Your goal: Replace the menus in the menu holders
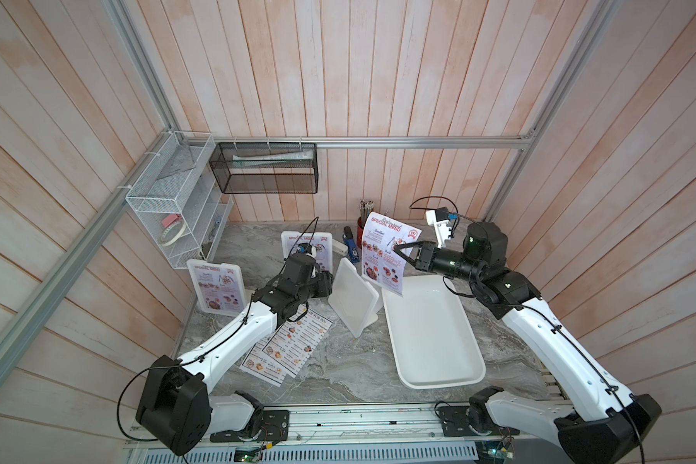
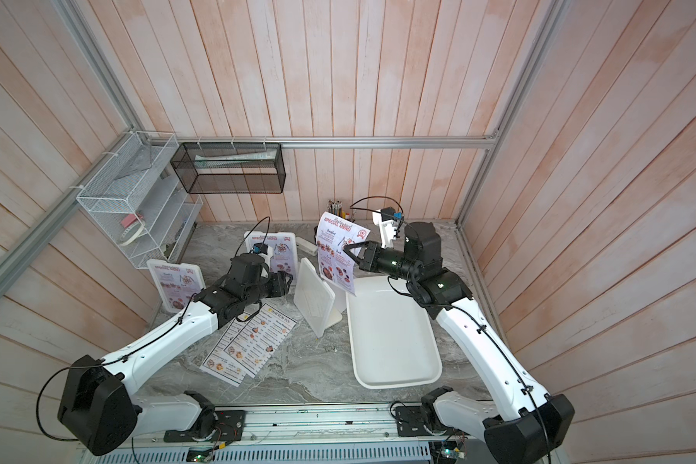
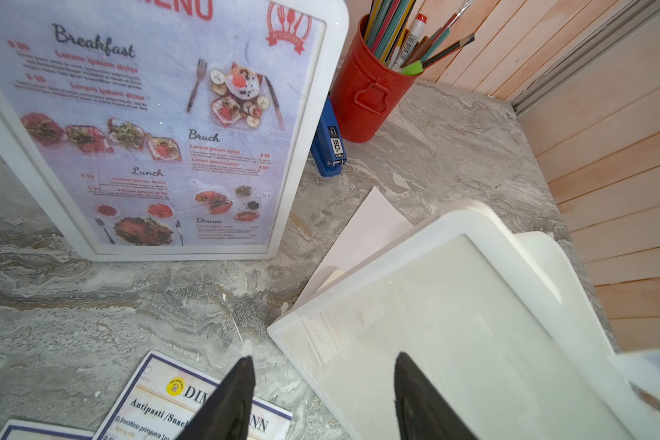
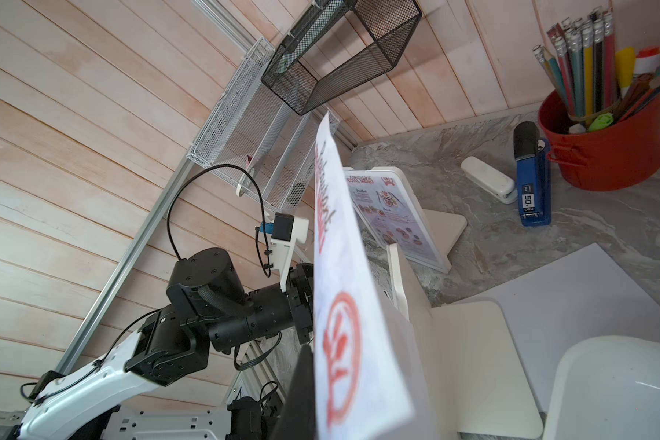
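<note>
My right gripper (image 1: pixel 400 249) is shut on the edge of a Special Menu sheet (image 1: pixel 382 259), which hangs in the air between the empty menu holder and the white tray. That empty holder (image 1: pixel 354 300) stands turned at an angle, its clear pocket bare in the left wrist view. Near its left side my left gripper has its fingers apart, with nothing between them. Two other holders, one at the back (image 3: pixel 168 132) and one at the left (image 1: pixel 219 287), contain Special Menu sheets. Dining menus (image 1: pixel 297 340) lie flat on the table, partly under the left arm.
An empty white tray (image 1: pixel 434 332) sits right of the empty holder. Behind are a red pencil cup (image 4: pixel 601 146), a blue stapler (image 4: pixel 533 179) and a white case (image 4: pixel 489 178). A white sheet (image 4: pixel 572 308) lies near the holder's foot. Bare table shows at front centre.
</note>
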